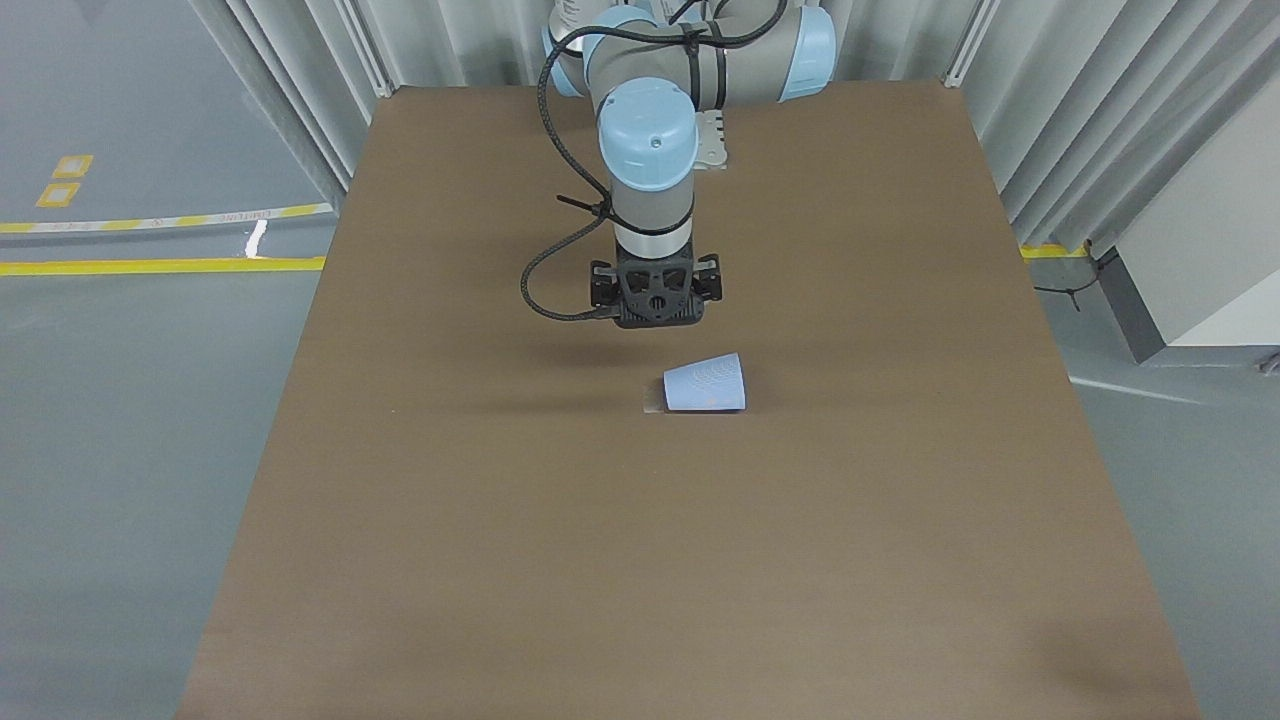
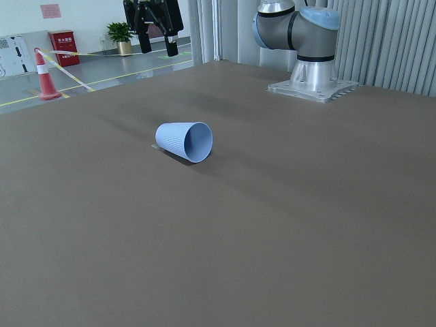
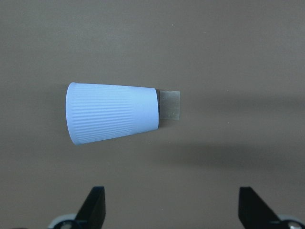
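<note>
A light blue ribbed cup (image 1: 703, 383) (image 2: 176, 139) (image 3: 112, 112) lies on its side on the brown table, its narrow base beside a small clear flat piece (image 3: 169, 105). My gripper (image 1: 655, 300) (image 2: 157, 49) hangs above the table, behind the cup as the front view shows it. Its two fingers stand wide apart in the wrist view, open and empty, with the cup lying below and ahead of them.
The brown table (image 1: 684, 552) is otherwise clear, with wide free room around the cup. My arm's base (image 2: 313, 85) stands at the table's back, in front of pleated curtains (image 2: 381, 48). A traffic cone (image 2: 46, 82) is on the floor beyond.
</note>
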